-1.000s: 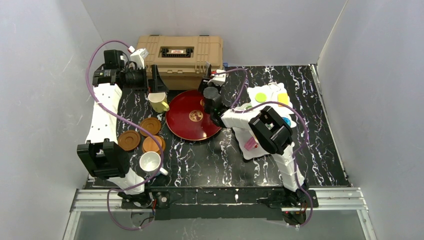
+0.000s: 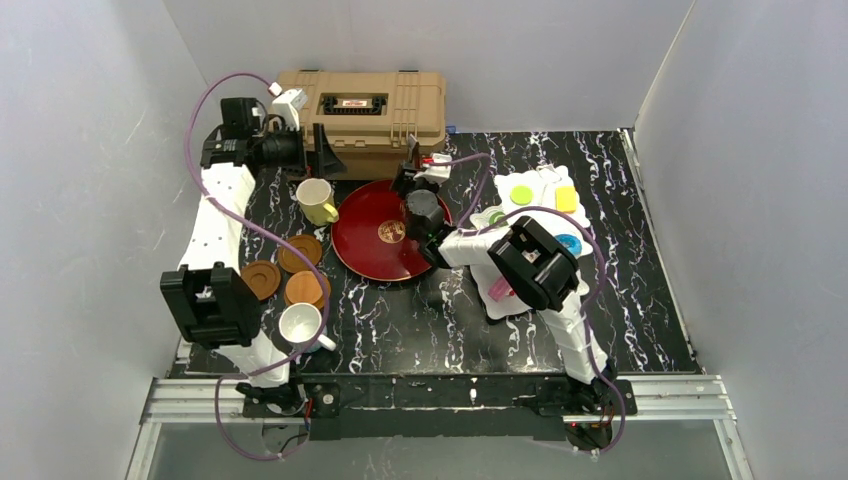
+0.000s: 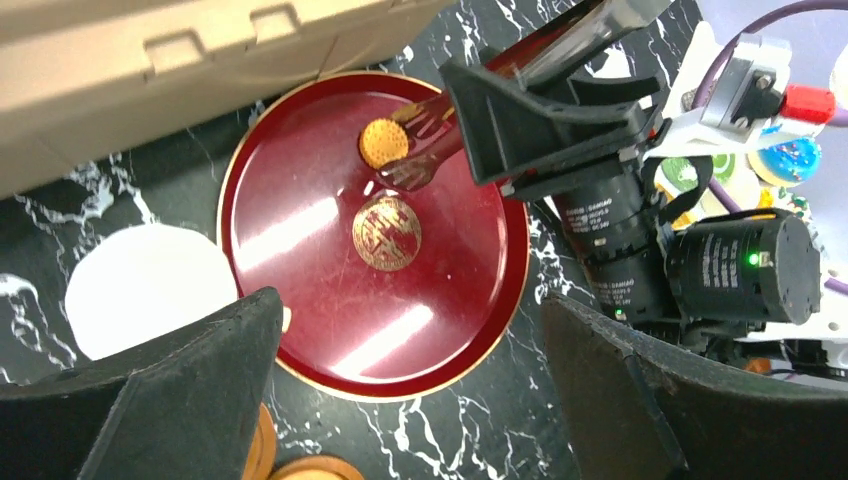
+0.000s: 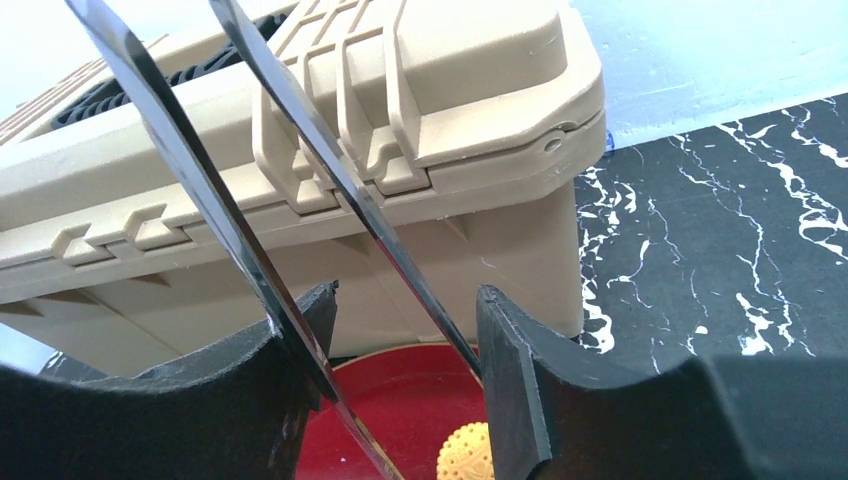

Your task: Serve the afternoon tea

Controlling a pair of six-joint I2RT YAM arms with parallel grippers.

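Observation:
My right gripper is open, with the two arms of shiny metal tongs [image 4: 232,225] between its fingers. The tongs' tips are spread low over the red round plate [image 3: 470,350]. At the tips, a small round yellow biscuit [image 3: 383,143] lies on the plate near its back rim. My left gripper stands open above the back left of the plate, nothing between its fingers. Below it in the top view is a yellow mug [image 2: 313,199], its white inside showing. A white mug [image 2: 300,323] is at the front left, beside brown coasters [image 2: 260,280].
A tan toolbox [image 2: 420,110] stands directly behind the plate, close to both grippers. On the right is a white tray [image 2: 498,305] with several coloured treats, partly under my right arm. Purple cables loop over both arms. The front middle of the marble surface [image 2: 430,330] is clear.
My left arm has moved a little to the right, toward the plate. Over the last second, my right gripper has shifted slightly to the front and left. The mugs and plate are unmoved.

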